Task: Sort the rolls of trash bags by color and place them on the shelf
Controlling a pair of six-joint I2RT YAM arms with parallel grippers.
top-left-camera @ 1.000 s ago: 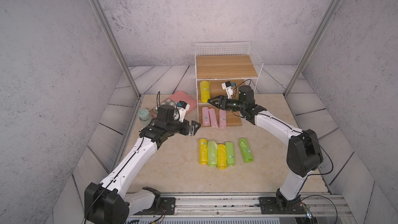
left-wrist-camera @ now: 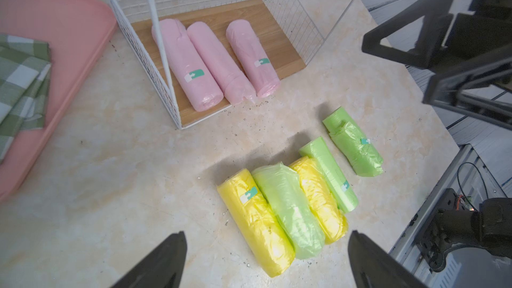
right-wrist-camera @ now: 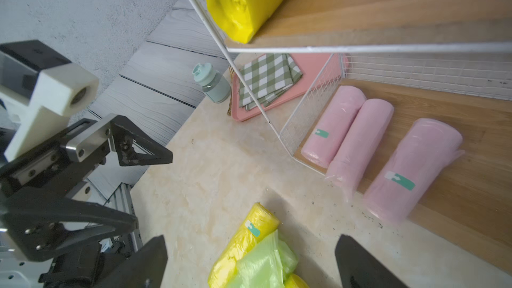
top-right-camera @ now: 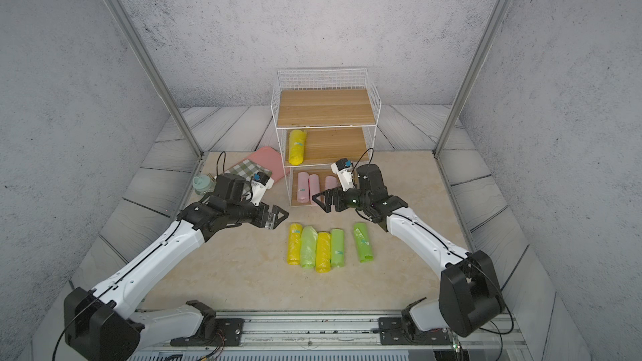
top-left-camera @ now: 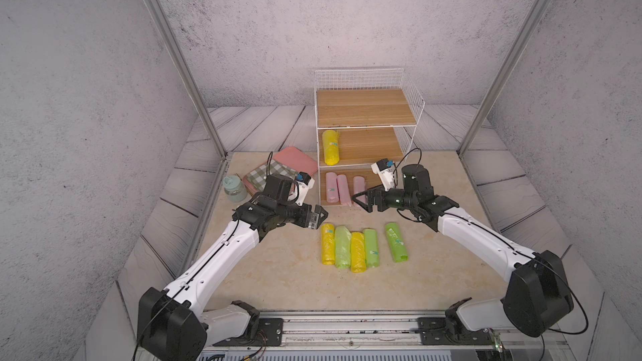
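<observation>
A yellow roll [top-left-camera: 330, 147] lies at the left of the middle shelf. Three pink rolls [left-wrist-camera: 188, 64] rest on the bottom shelf [left-wrist-camera: 282, 48]. On the table in front lie a yellow roll [left-wrist-camera: 256, 221], a pale green roll [left-wrist-camera: 288, 210], another yellow roll [left-wrist-camera: 320, 200], a green roll [left-wrist-camera: 330, 173] and a separate green roll [left-wrist-camera: 356, 146]. My open left gripper is above the table left of and over this row, empty. My open right gripper hovers in front of the bottom shelf, above the table, with nothing held.
At the back left are a pink tray [right-wrist-camera: 312, 68] with a checked cloth [right-wrist-camera: 266, 77] and a jar [right-wrist-camera: 213, 85]. The top shelf [top-left-camera: 365, 107] is empty, and the middle shelf is free on its right.
My right gripper has moved down and rightward, away from the yellow roll on the middle shelf. My left gripper has shifted slightly right and down toward the row on the table.
</observation>
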